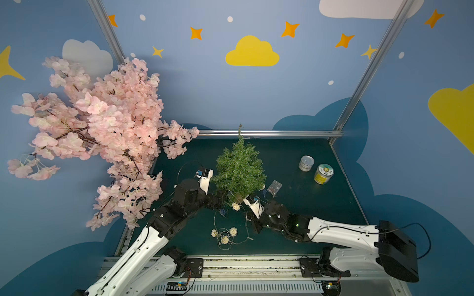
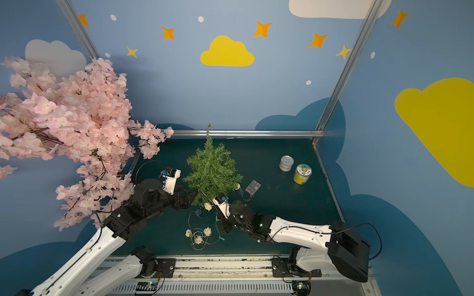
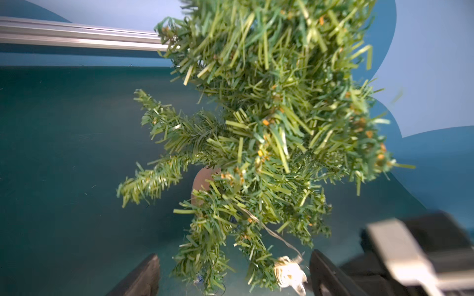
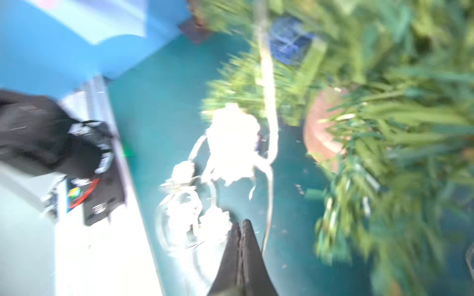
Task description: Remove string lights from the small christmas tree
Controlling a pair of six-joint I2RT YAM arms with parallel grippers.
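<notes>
The small green Christmas tree point(image 1: 239, 170) stands at mid table, its pot point(image 3: 201, 182) partly hidden by branches. A white rattan ball point(image 3: 288, 273) on the string hangs at its lower front, with wire running up into the branches. More balls on the string point(image 1: 225, 239) lie on the table in front. My left gripper is open at the tree's lower left, branches between and beyond its fingertips. My right gripper is shut at the tree's lower front right, with nothing visibly held; the right wrist view is blurred and overexposed around the balls.
A clear battery box point(image 1: 275, 187) lies right of the tree. Two cans point(image 1: 306, 163) point(image 1: 324, 173) stand at the back right. Pink blossom branches point(image 1: 113, 123) crowd the left side. The table's front right is fairly clear.
</notes>
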